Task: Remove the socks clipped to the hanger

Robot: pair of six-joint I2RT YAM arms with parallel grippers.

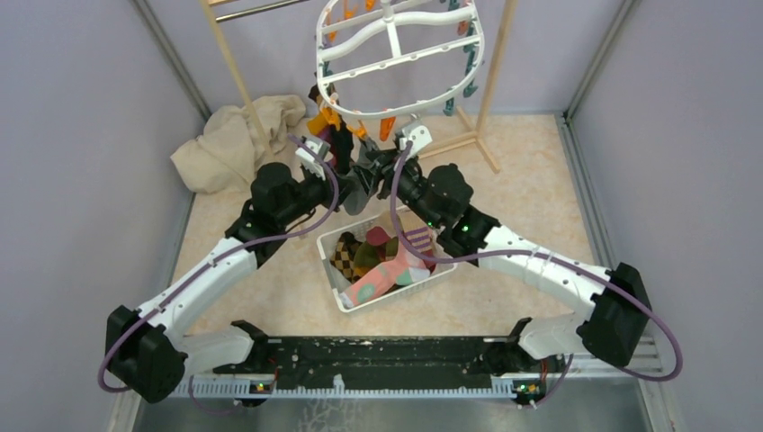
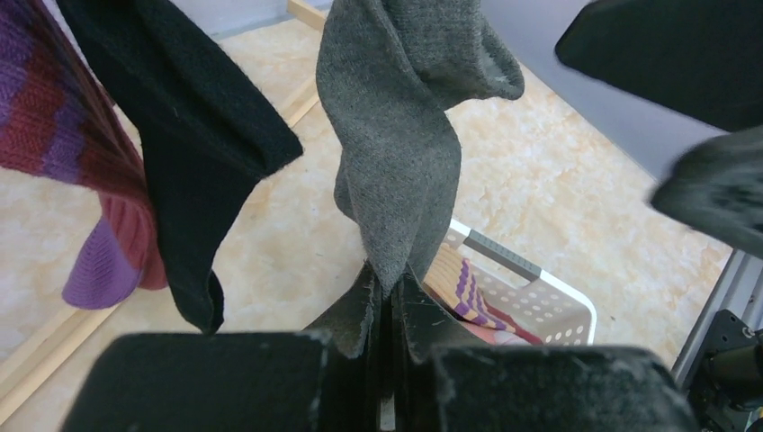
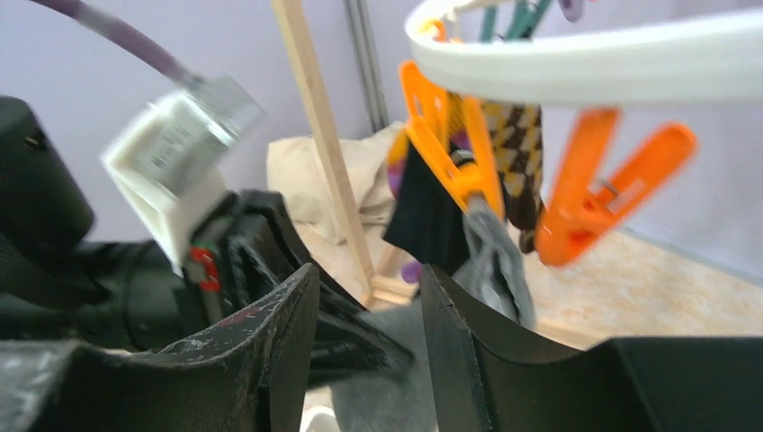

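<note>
A grey sock (image 2: 391,153) hangs from an orange clip (image 3: 477,171) on the white hanger (image 1: 399,13). My left gripper is shut on its middle. My right gripper is just beside it in the top view, its fingers apart around the grey fabric in its own view; whether it touches the sock I cannot tell. A black sock (image 2: 198,162) and a purple-red striped sock (image 2: 63,108) hang to the left.
A white basket (image 1: 335,292) of socks stands below the hanger. A beige cloth (image 1: 225,153) lies at the back left, beside the wooden stand (image 1: 490,63). The floor at the right is clear.
</note>
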